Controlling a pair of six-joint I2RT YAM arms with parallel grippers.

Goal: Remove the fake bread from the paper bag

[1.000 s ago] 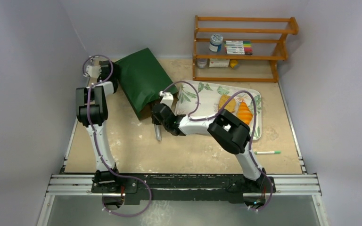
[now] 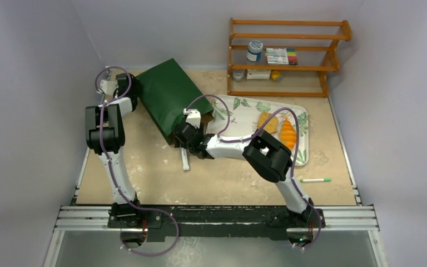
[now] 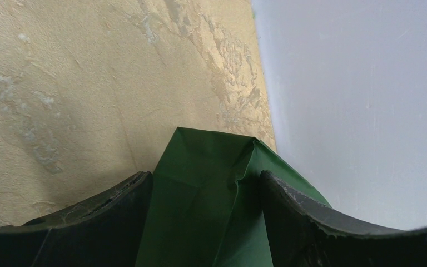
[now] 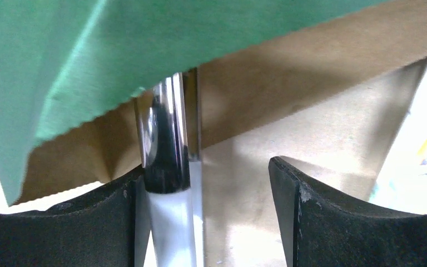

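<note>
A green paper bag (image 2: 168, 89) lies on its side at the back left. At its far end my left gripper has fingers apart around a folded corner of the bag (image 3: 205, 150); whether they grip it is unclear. My right gripper is at the bag's mouth, fingers apart, beside a shiny silver-and-white bar (image 4: 167, 222) that rises under the green flap. The bag's inside is mostly hidden. An orange bread-like piece (image 2: 287, 134) and a tan piece (image 2: 266, 119) lie on the tray at right.
The patterned tray (image 2: 239, 111) borders the bag on the right. A wooden shelf (image 2: 278, 92) with jars and markers stands at the back. A pen (image 2: 315, 180) lies at the front right. The front left table is clear.
Both arms have shifted slightly left since a second ago, the right gripper still at the bag's mouth.
</note>
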